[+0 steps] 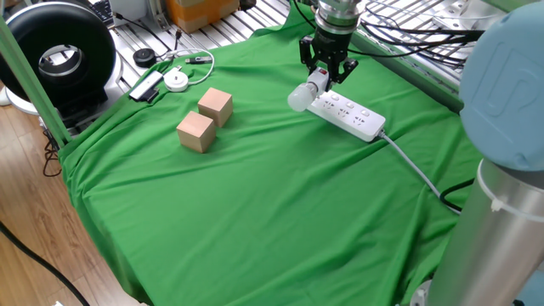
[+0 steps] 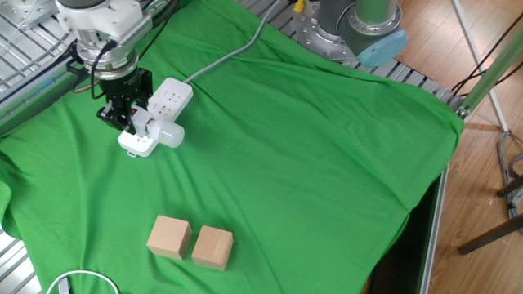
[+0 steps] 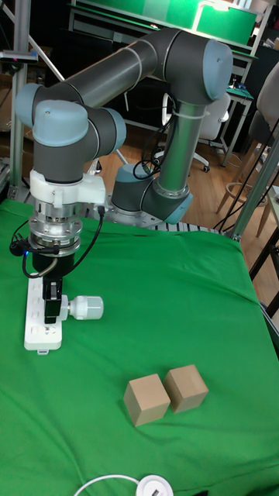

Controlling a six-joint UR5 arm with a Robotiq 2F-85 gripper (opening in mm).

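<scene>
A white light bulb in a white socket piece juts out sideways from my gripper, whose black fingers appear shut on the socket piece. Beneath it lies a white power strip on the green cloth, its near end partly covered by the bulb and gripper. From the opposite side, the bulb points away from the strip, and the gripper is low over the strip's end. In the third view the fingers point straight down at the strip; whether the socket piece touches it is hidden.
Two wooden cubes sit close together on the cloth. A white cable with a round puck lies near the cloth's edge. The strip's grey cord runs toward the arm's base. Much of the green cloth is bare.
</scene>
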